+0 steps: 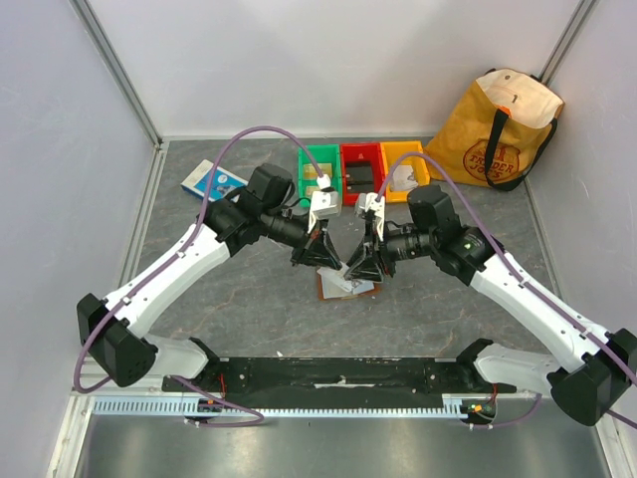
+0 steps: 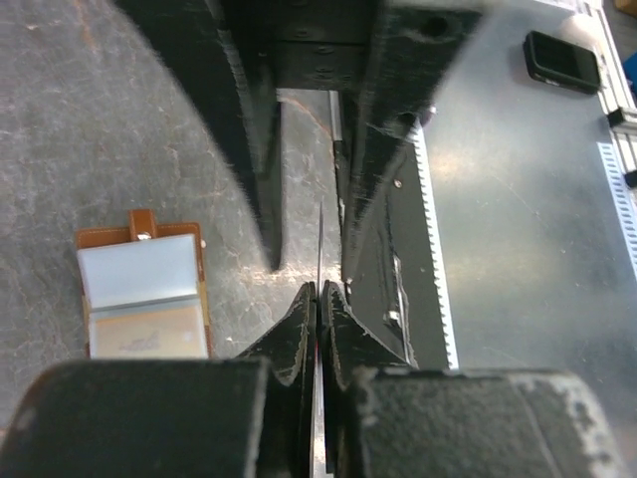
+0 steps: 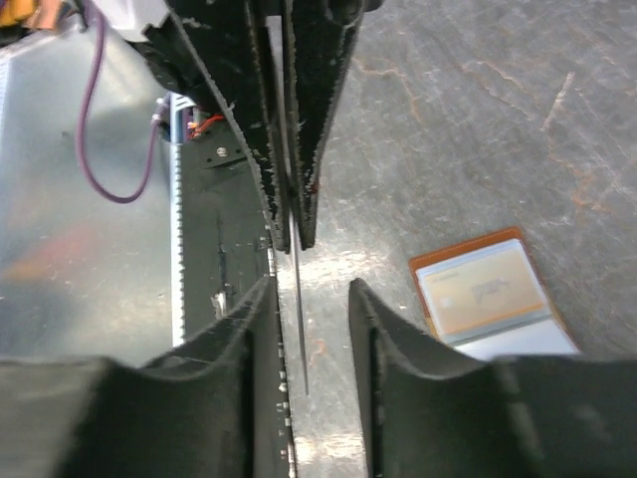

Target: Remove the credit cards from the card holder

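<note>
In the left wrist view, a thin card point(image 2: 320, 242) shows edge-on, with my left gripper shut on its lower end. The fingers of my right gripper are apart, one finger on each side of the card. From the right wrist view, the right gripper is open and the card point(image 3: 300, 319) reaches down between its fingers, apart from both. The card holder point(image 3: 488, 294) lies unfolded on the table below, brown at its border with pale clear pockets. Both grippers partly hide the card and holder point(image 1: 320, 289) from above.
Behind the grippers stand a green bin point(image 1: 307, 187), a red bin point(image 1: 347, 186) and a yellow bin point(image 1: 422, 171), each with something inside. A blue-and-white box point(image 1: 214, 180) lies at the back left, a tan bag point(image 1: 478, 124) at the back right. The table on either side of the card holder is bare.
</note>
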